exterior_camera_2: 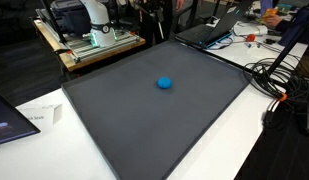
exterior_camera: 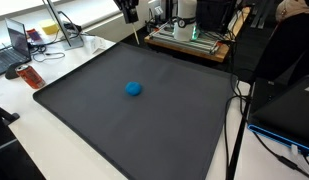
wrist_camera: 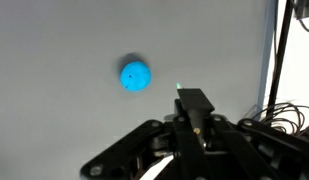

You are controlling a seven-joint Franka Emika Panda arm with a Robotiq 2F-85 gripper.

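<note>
A round blue object (exterior_camera: 133, 88) lies by itself on the dark grey board (exterior_camera: 114, 125); it also shows in exterior view 2 (exterior_camera_2: 164, 83) and, from above, in the wrist view (wrist_camera: 135, 76). My gripper (exterior_camera: 128, 14) is above the board's far edge, well away from the blue object. It is shut on a thin, pale stick (exterior_camera: 136, 38) that points downward. In the wrist view a small green tip of the stick (wrist_camera: 178, 86) peeks out past the gripper, whose dark fingers hide the rest.
A red can (exterior_camera: 30, 76) stands off the board's left edge, with a laptop (exterior_camera: 12, 50) behind it. Black cables (exterior_camera_2: 279, 85) lie on the white table. Most of the board is clear.
</note>
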